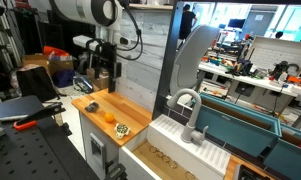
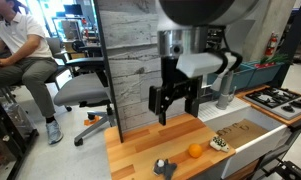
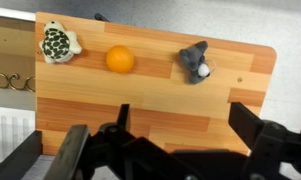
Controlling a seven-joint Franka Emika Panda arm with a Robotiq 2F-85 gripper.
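Note:
My gripper [image 2: 180, 112] hangs above the wooden board [image 2: 140, 148], its two black fingers spread wide with nothing between them. In the wrist view, the open gripper is over bare wood. A small grey toy [image 3: 194, 60] with a pale round part lies on the board, toward the upper right of that view. An orange ball-like object [image 3: 120, 59] rests to its left. Farther left, at the board's corner, is a patterned turtle-like toy [image 3: 59, 43]. All three lie clear of the fingers.
Beside the board is a white drawer or tray [image 1: 170, 160] with a wooden bottom, next to a grey faucet [image 1: 186, 115]. A panelled wall [image 2: 140, 90] stands behind the board. A person [image 2: 38, 40] sits in the background.

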